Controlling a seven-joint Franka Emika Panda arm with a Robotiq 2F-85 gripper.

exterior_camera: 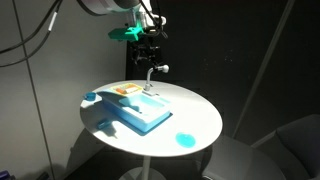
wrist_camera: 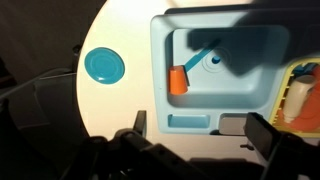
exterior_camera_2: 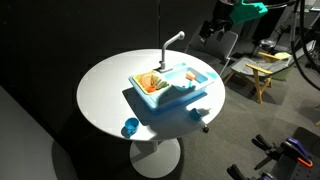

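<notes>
High above the table, my gripper points down with its fingers wide open and nothing between them. In exterior view 1 the gripper (exterior_camera: 148, 56) hangs above the back of the toy sink, near the tap. The light-blue sink (wrist_camera: 160, 75) lies below it in the wrist view. Inside the basin rests a utensil with an orange handle (wrist_camera: 178, 80) and a blue end (wrist_camera: 203, 54). A round blue plate (wrist_camera: 104, 65) lies on the table beside the sink, apart from it.
A yellow rack (wrist_camera: 284, 88) holding orange and pale items stands at one end of the sink. The white tap (exterior_camera_2: 170, 42) rises at its back. A blue cup (exterior_camera_2: 131, 126) and another small blue object (exterior_camera_2: 196, 114) lie near the table's edge. The white tabletop (exterior_camera_2: 105, 85) is otherwise clear.
</notes>
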